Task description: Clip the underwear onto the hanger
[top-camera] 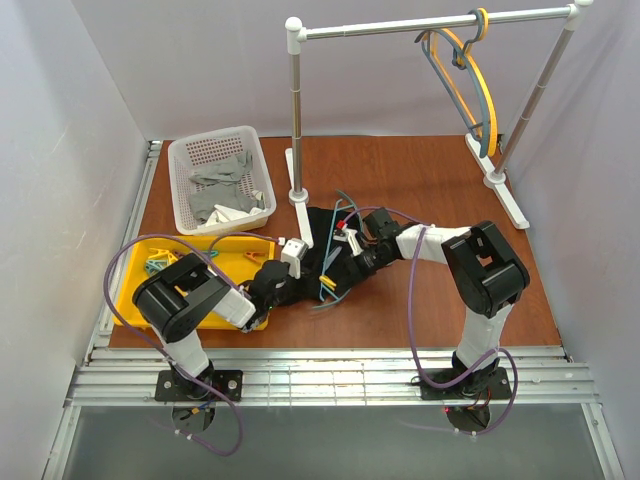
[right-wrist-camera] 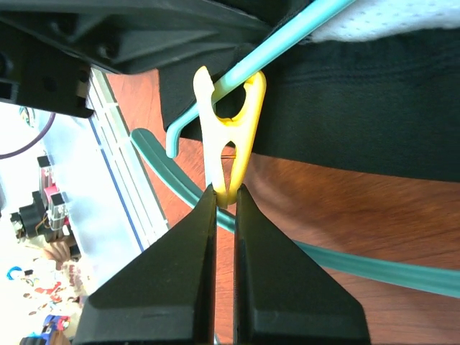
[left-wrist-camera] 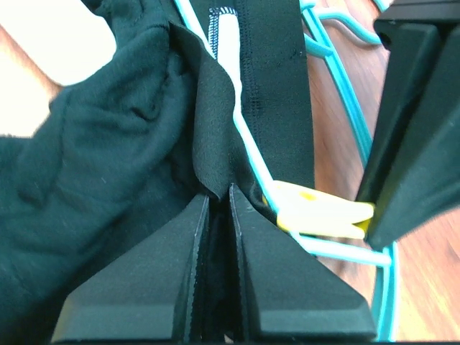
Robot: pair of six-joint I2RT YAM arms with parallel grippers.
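Black underwear lies under a light-blue hanger; its bar crosses the fabric. My left gripper is low on the fabric at the hanger's left, fingers close together with cloth at the tips. A yellow clip sits at the blue bar near the hanger's end. My right gripper is shut on the clip's handle ends. Whether the clip bites the fabric is unclear.
A yellow bin with clips stands at left, a white basket of clothes behind it. A rack holds more hangers. The table's right part is clear.
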